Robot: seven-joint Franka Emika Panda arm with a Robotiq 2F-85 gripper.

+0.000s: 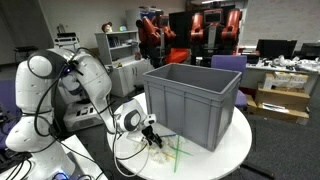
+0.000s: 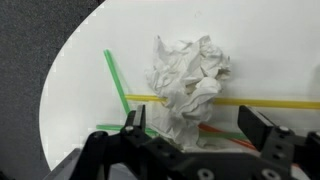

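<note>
A crumpled white tissue (image 2: 190, 72) lies on the white round table, on top of several thin straws. Among these are a yellow straw (image 2: 272, 103), a green straw (image 2: 115, 80) and an orange-red straw (image 2: 230, 139). My gripper is open above the near part of the tissue, one finger to each side, with nothing held. In the exterior view the gripper (image 1: 151, 139) hangs low over the table in front of the bin, and the tissue is hard to make out there.
A large grey bin (image 1: 185, 108) stands on the table just behind the gripper. Another green straw (image 1: 177, 150) lies at lower left in the wrist view. The table (image 1: 225, 150) is bare towards its right edge, and its curved edge shows at left in the wrist view.
</note>
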